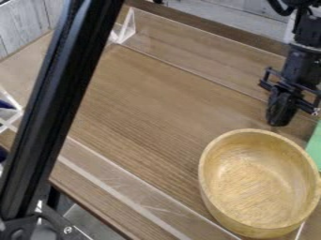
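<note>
My gripper (pixel 281 111) is at the right side, its black fingertips pointing down just above the wooden surface and behind a bamboo bowl (pixel 257 178). It looks shut, with nothing visible between its fingers. The bowl stands empty at the lower right. A green object (pixel 313 150) sits at the right edge, partly cut off and partly behind the bowl.
The wooden table (pixel 150 103) is clear in the middle, with clear strips along its sides. A black frame bar (pixel 56 103) crosses the left of the view in the foreground. A white wall lies beyond the back edge.
</note>
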